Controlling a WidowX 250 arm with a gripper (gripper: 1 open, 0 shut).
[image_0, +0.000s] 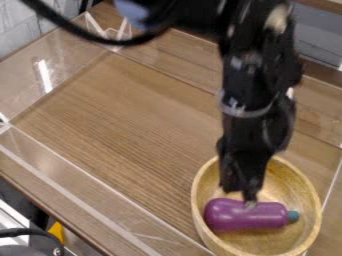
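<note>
A purple toy eggplant with a teal stem lies in a light yellow bowl at the lower right. My black gripper hangs over the bowl, above the eggplant and blurred. It looks shut, with nothing visible between its fingers.
The wooden table is clear across the left and middle. A raised clear edge runs along its left side, and a wooden ledge is at the back right. Black cables lie at the lower left corner.
</note>
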